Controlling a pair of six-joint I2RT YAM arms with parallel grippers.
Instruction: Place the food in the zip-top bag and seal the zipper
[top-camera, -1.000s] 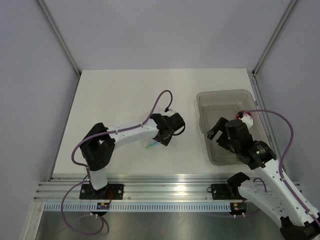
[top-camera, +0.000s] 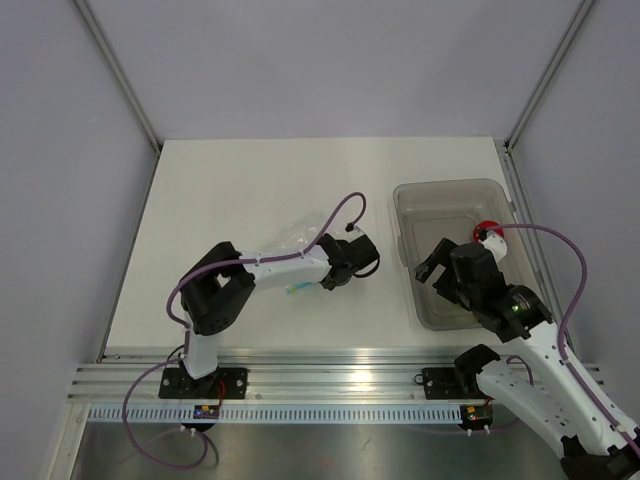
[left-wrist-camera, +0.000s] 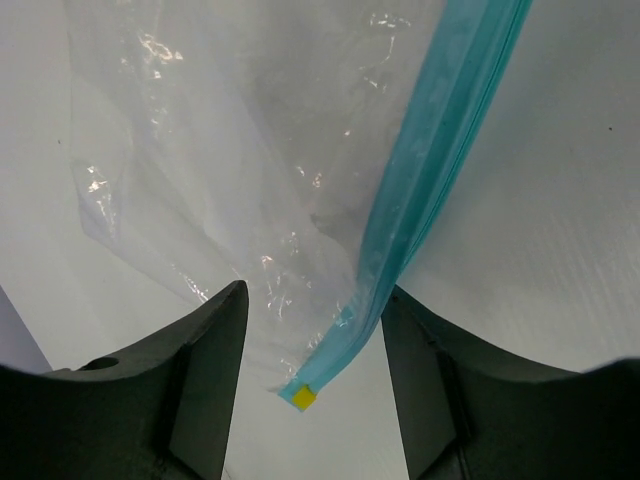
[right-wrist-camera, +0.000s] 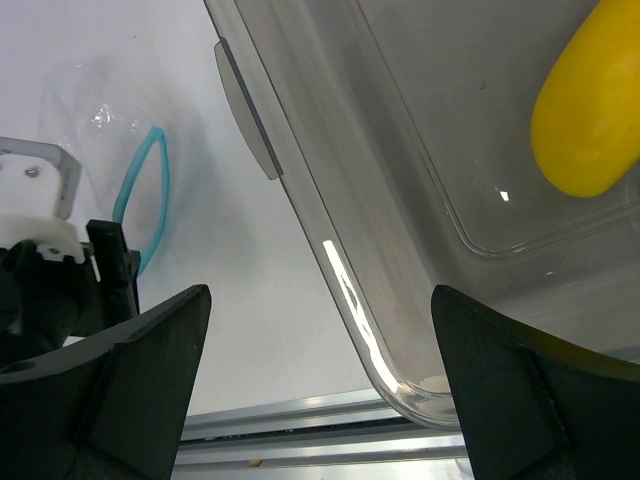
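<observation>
The clear zip top bag (top-camera: 295, 230) lies flat on the white table, partly under my left arm in the top view. Its teal zipper strip (left-wrist-camera: 430, 160), with a yellow slider (left-wrist-camera: 304, 397), runs between the fingers of my left gripper, which are part open around its lower end. My right gripper stands open over the grey bin (right-wrist-camera: 300, 175) at the right. A yellow food item (right-wrist-camera: 585, 100) lies in that bin, and a red one (top-camera: 487, 228) shows there, partly hidden by the right arm.
The bin takes up the table's right side, with its near wall by the front edge rail. The back and left of the white table (top-camera: 220, 180) are clear. Walls and rails border the table.
My left arm has shifted a little to the right over the bag during the last second. The right arm is almost unmoved.
</observation>
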